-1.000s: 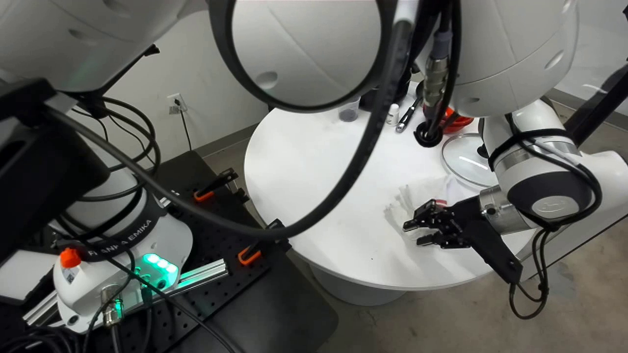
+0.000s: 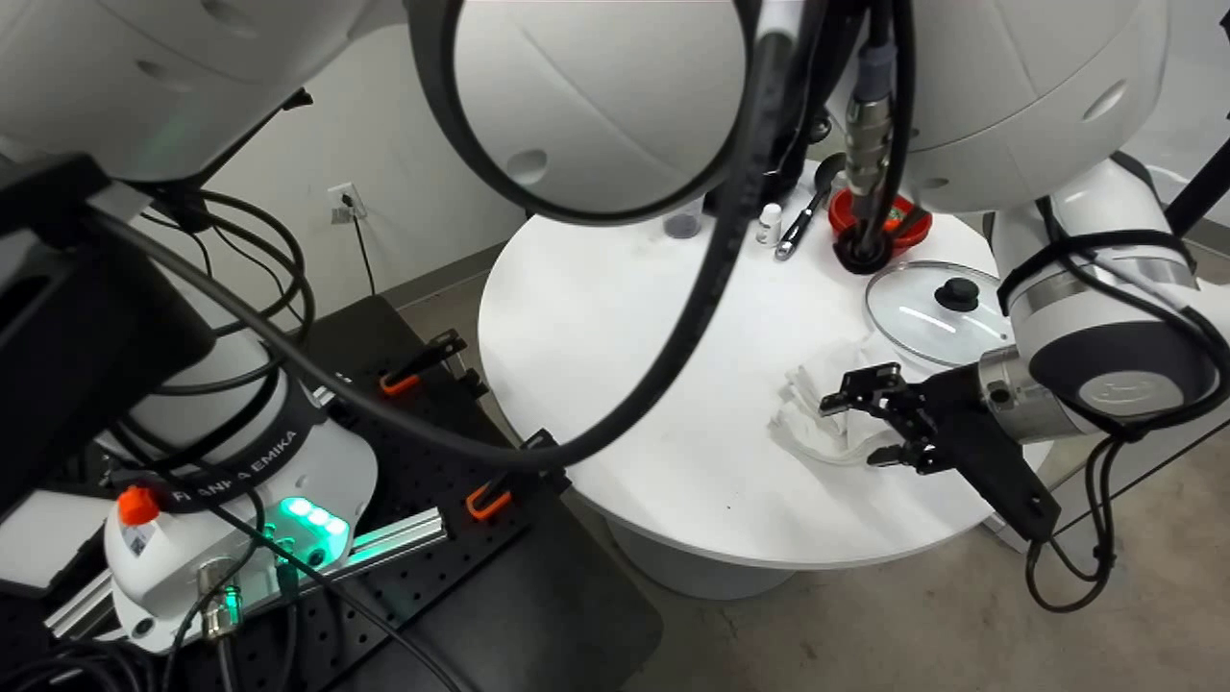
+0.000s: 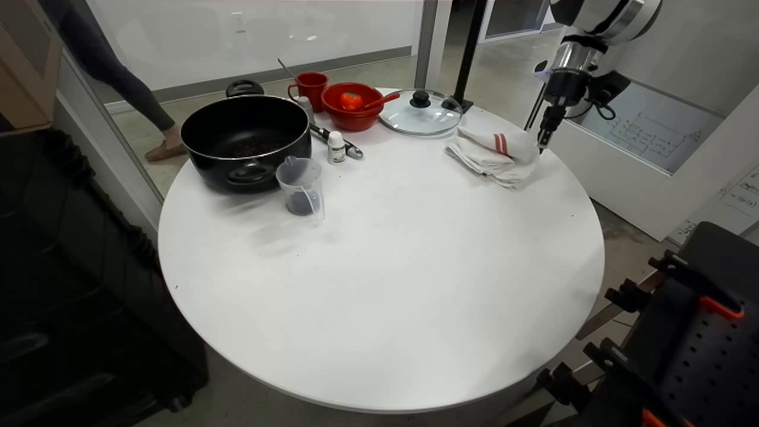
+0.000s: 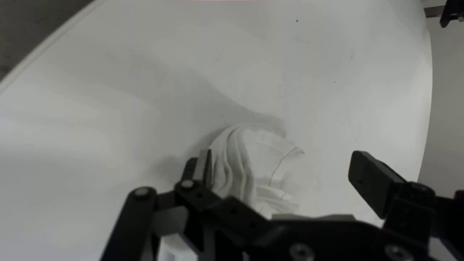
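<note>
A folded white towel (image 3: 485,158) with red stripes lies on the right side of the round white table (image 3: 377,284). My gripper (image 2: 860,429) is open at the towel's outer side, close to the table's edge. In the wrist view the towel (image 4: 243,158) shows between the widely parted fingers, nearer the left one, and the gripper body covers its lower part. Nothing is clamped by the fingers. Whether a fingertip touches the cloth, I cannot tell.
A glass lid (image 3: 420,117) lies behind the towel. Red bowls (image 3: 353,117), a red mug (image 3: 311,89), a white bottle (image 3: 336,148), a clear measuring cup (image 3: 300,188) and a black pot (image 3: 245,153) stand farther left. The table's middle and front are bare.
In exterior view 1 my gripper has moved right, toward the table's edge, and its fingers stand farther apart. The towel's near end looks slightly shifted and bunched. More of the lid shows.
</note>
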